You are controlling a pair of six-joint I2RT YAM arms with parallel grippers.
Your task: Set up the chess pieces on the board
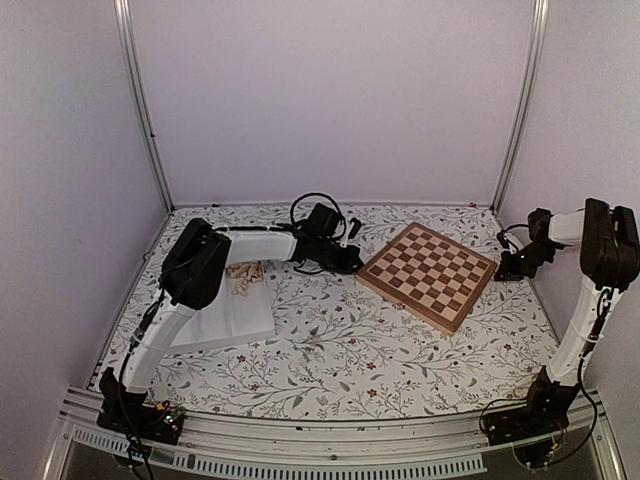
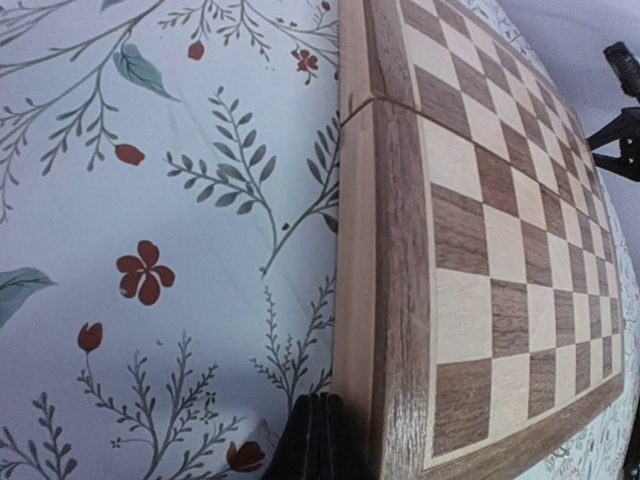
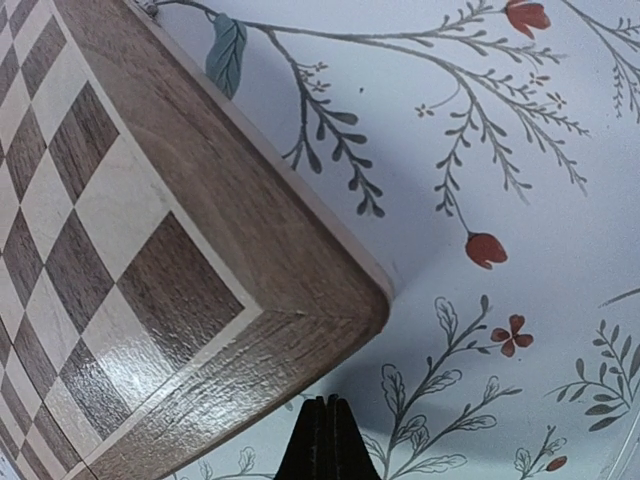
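The wooden chessboard [image 1: 425,275] lies angled on the right half of the table, bare of pieces. My left gripper is shut, low against the board's left side edge, with nothing seen between its fingers. My right gripper is shut too, just off the board's far-right corner, over the floral cloth. Pale chess pieces [image 1: 243,280] lie in a white tray [image 1: 225,330] at the left, partly hidden under the left arm.
The floral tablecloth [image 1: 340,370] is clear in the front middle and behind the board. Walls close in the sides and back, the right one near my right arm.
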